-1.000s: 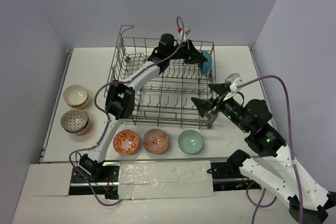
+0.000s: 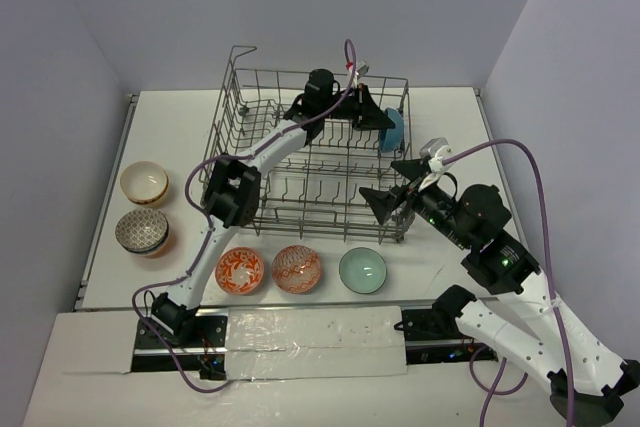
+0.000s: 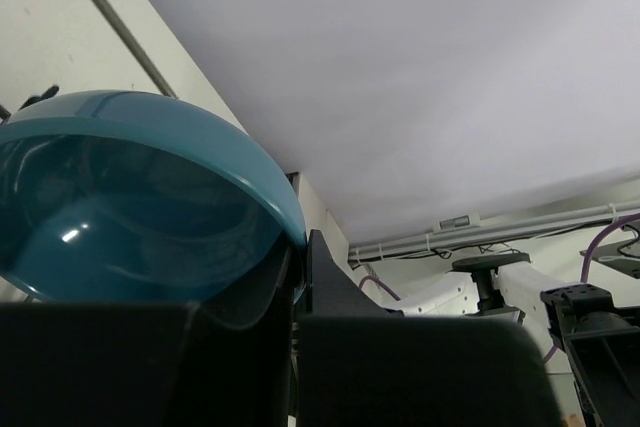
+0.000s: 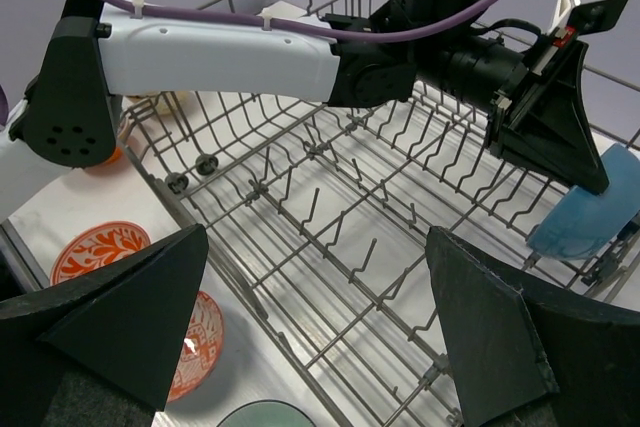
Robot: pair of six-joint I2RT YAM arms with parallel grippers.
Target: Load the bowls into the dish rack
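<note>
A blue bowl (image 2: 392, 131) stands on edge at the far right corner of the wire dish rack (image 2: 318, 197). My left gripper (image 2: 388, 123) is shut on its rim; in the left wrist view the fingers pinch the edge of the blue bowl (image 3: 150, 187). From the right wrist view, the blue bowl (image 4: 585, 209) is low among the wires, though its exact contact with them cannot be told. My right gripper (image 2: 390, 187) hangs open and empty over the rack's right side. In front of the rack lie two orange-patterned bowls (image 2: 240, 270) (image 2: 297, 269) and a green bowl (image 2: 362, 270).
At the left are a cream bowl (image 2: 145, 182) and a dark-patterned bowl (image 2: 142, 231), each apparently stacked on others. Most of the rack's middle and front is empty. Grey walls close in the back and both sides.
The left gripper and blue bowl have shifted very slightly toward the front of the rack. My right gripper has drifted a little to the left.
</note>
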